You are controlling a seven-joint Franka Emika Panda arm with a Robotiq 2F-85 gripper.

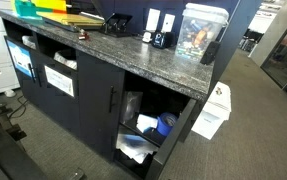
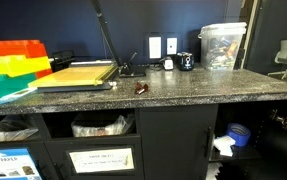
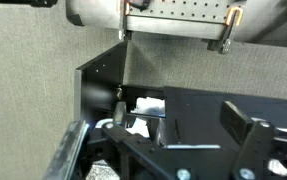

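Observation:
In the wrist view my gripper stands open at the lower edge, its dark fingers (image 3: 71,145) wide apart with nothing held between them. Beyond them is a dark cabinet door (image 3: 101,82), swung open, and pale items (image 3: 148,104) inside the cabinet. From the first exterior view, the open compartment holds a blue roll (image 1: 166,123) on its shelf and a white bundle (image 1: 135,148) lower down. The second exterior view shows the same blue roll (image 2: 239,133). Neither exterior view shows the gripper.
A speckled countertop (image 1: 143,62) runs above the cabinets. On it stand a clear bin (image 1: 200,32), a black mug (image 2: 186,62), a yellow-topped board (image 2: 78,76) and coloured blocks (image 2: 21,62). A white box (image 1: 213,112) rests beyond the cabinet's end. Grey floor (image 1: 233,155) is clear nearby.

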